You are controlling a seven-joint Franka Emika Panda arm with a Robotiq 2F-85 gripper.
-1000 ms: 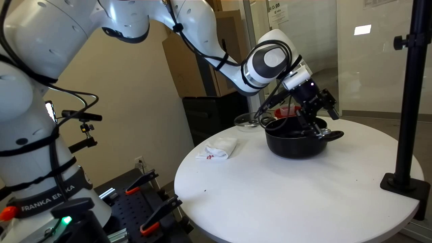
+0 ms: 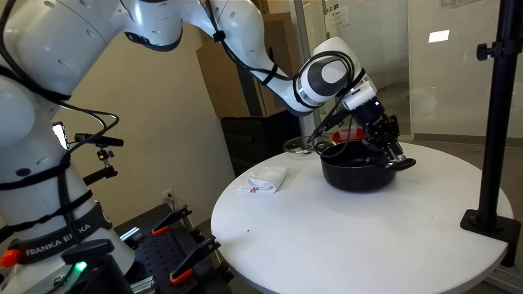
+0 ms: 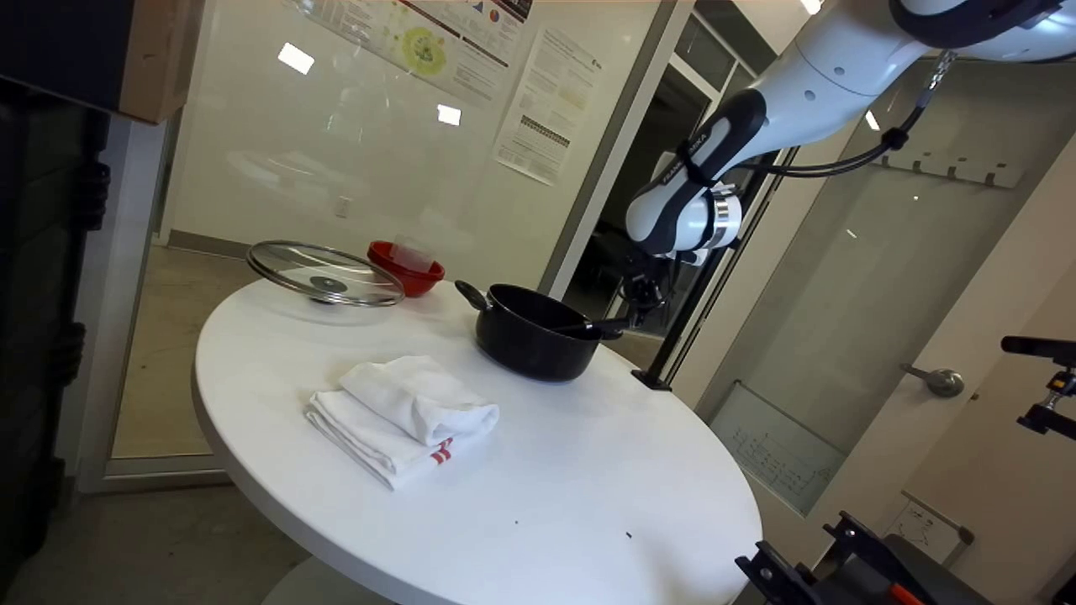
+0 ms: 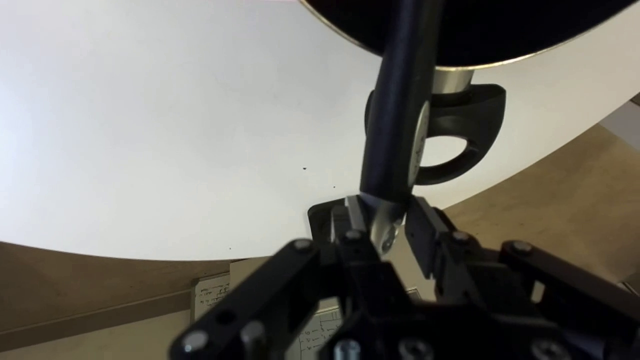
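Observation:
In the wrist view, a utensil with a thick black handle [image 4: 396, 132] and a metal end slants out over the rim of a black pot [image 4: 510, 36]. My gripper stands part open around that metal end, one finger on either side, with a narrow gap showing on the right. The utensil's head, inside the pot, is hidden. From outside, the gripper [image 2: 395, 156] is at the right rim of the pot [image 2: 358, 177], just above its side handle [image 2: 403, 164]. In the second exterior view the handle [image 3: 611, 323] rests across the pot [image 3: 535, 348].
A folded white towel [image 3: 403, 413] lies on the round white table [image 3: 565, 474]. Farther back are a glass lid [image 3: 303, 267] and a red bowl [image 3: 405, 270]. A black pole [image 2: 490, 122] is clamped at the table's edge. The table's front is clear.
My gripper's fingers have come much closer together around the utensil's end. The arm has barely shifted, and the pot, towel and lid stand where they were.

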